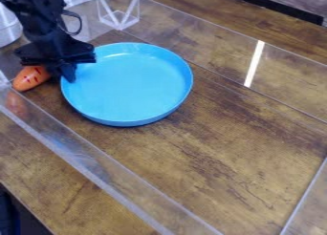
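Note:
A round light-blue plate or tray (128, 84) lies on the wooden table. An orange object with dark marks, like a toy carrot (31, 78), lies just left of it. My black gripper (67, 67) is low at the plate's left rim, beside the orange object. Its fingertips are small and dark against each other, and whether anything is between them is hard to see.
Clear plastic strips or panels (90, 172) run along the table's left and right sides. A small clear plastic piece (119, 11) stands at the back. The right half of the table (236, 134) is bare.

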